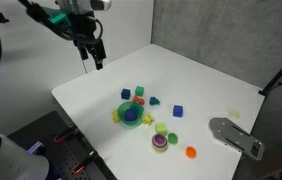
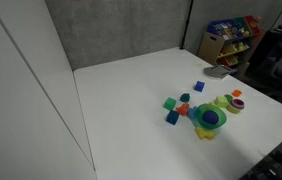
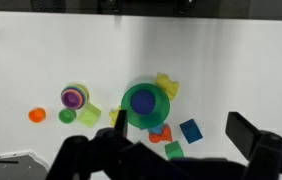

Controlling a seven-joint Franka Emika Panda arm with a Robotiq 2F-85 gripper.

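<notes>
High above the white table, at the upper left of exterior view 1, hangs my gripper. In the wrist view its dark fingers stand wide apart, open, with no object held between them. Below it on the table sits a green bowl with a dark blue round thing inside. Yellow pieces lie close around the bowl. A blue cube, a green block and a red piece are grouped on one side. On the other side are a ringed, multicoloured cup and a lime block.
A small green piece and an orange piece lie beyond the cup. Another blue block sits apart. A grey metal tray rests near the table's edge. Coloured bins stand at the back. Much of the table is bare.
</notes>
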